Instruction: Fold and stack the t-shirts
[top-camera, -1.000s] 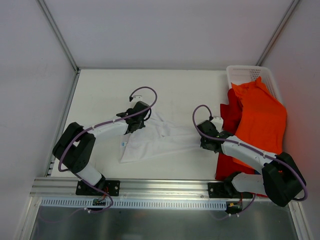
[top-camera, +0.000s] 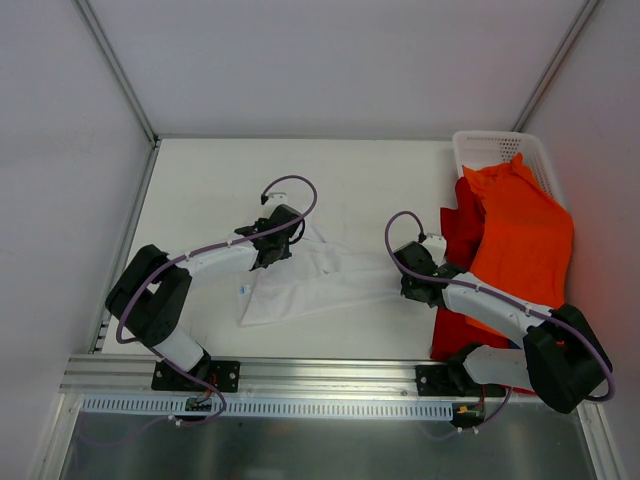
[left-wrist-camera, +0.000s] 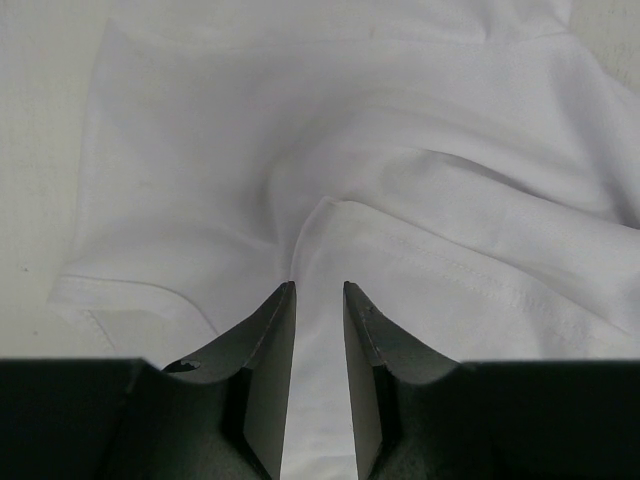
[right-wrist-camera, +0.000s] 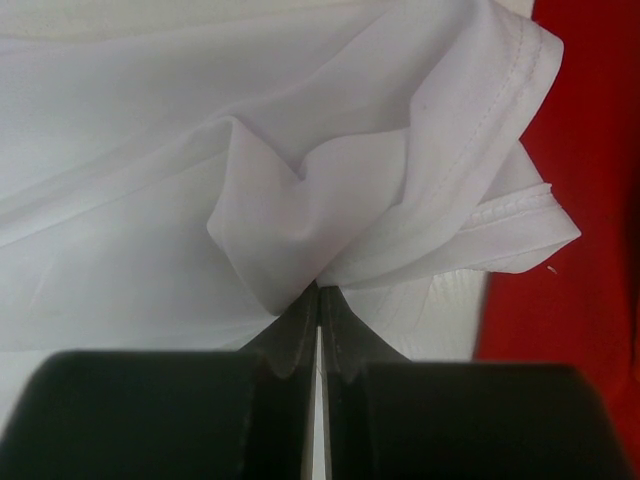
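A white t-shirt (top-camera: 310, 290) lies loosely spread on the pale table between my arms. My left gripper hangs over its left part; in the left wrist view its fingertips are slightly apart, with no cloth visibly pinched, over a seam and folds. My right gripper is shut at the shirt's right end, on a bunched fold of white cloth (right-wrist-camera: 300, 220) that rises around its fingertips.
A white basket (top-camera: 480, 145) at the right holds or sits under heaped red and orange shirts (top-camera: 530, 240), close beside my right arm. The table's back half (top-camera: 300, 165) is clear.
My left gripper has shifted very slightly to the right. The right arm and the shirts look the same.
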